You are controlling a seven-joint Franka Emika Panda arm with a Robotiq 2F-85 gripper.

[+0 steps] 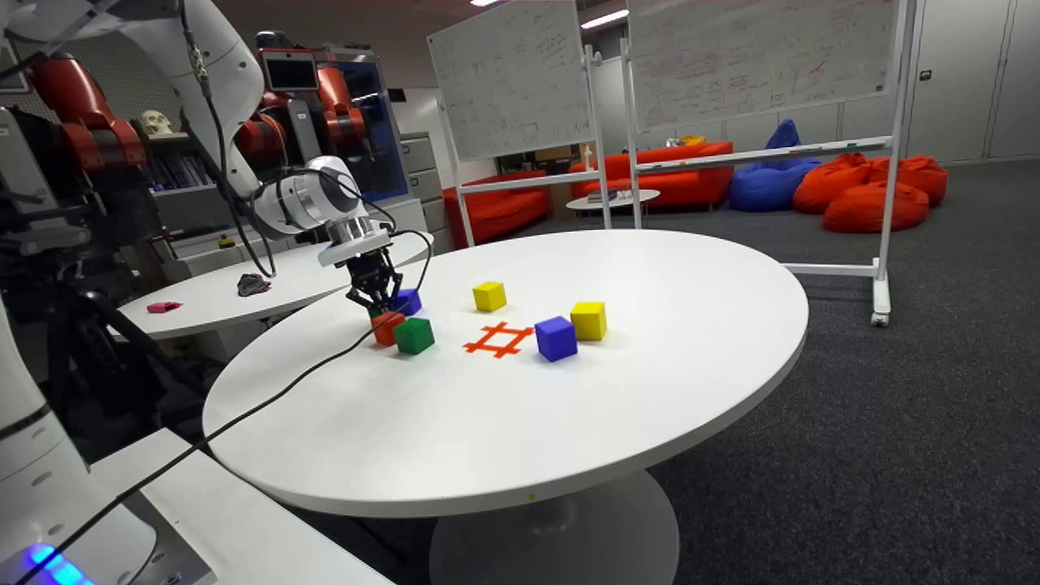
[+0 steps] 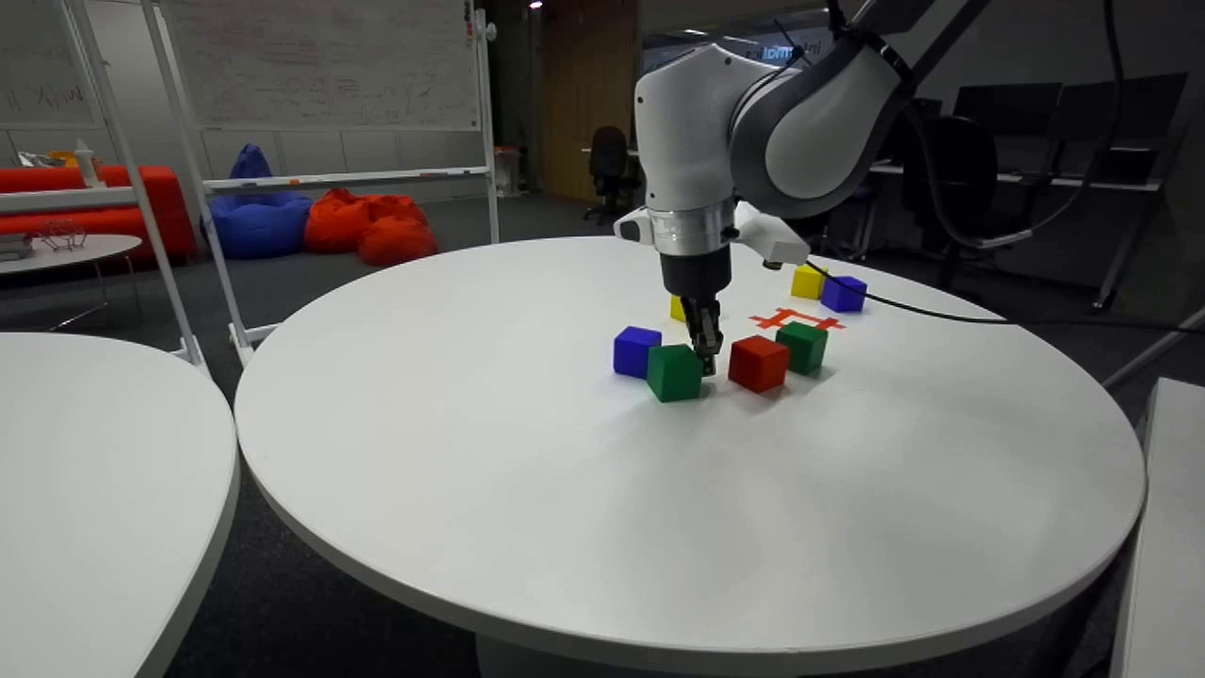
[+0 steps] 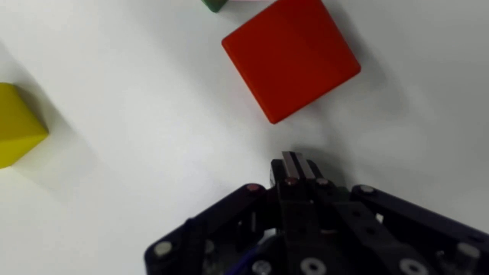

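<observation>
My gripper is shut, its two fingertips pressed together and nothing showing between them. It points down close to the white tabletop, and in the wrist view a red cube [image 3: 291, 59] lies just ahead of the tips, apart from them. From the second exterior side, the gripper [image 2: 708, 363] stands in the gap between a green cube [image 2: 674, 373] on its left and the red cube [image 2: 758, 363] on its right. A blue cube [image 2: 637, 351] sits behind that green one. Another green cube [image 1: 414, 335] is beside the red cube [image 1: 387, 327].
A yellow cube [image 1: 489, 296] stands alone near an orange-red tape grid [image 1: 499, 340]. Right of the grid, a blue cube [image 1: 556, 338] and a yellow cube [image 1: 589, 321] sit close together. A black cable [image 1: 292, 385] hangs across the table's left part. The front of the table [image 2: 723, 531] is clear.
</observation>
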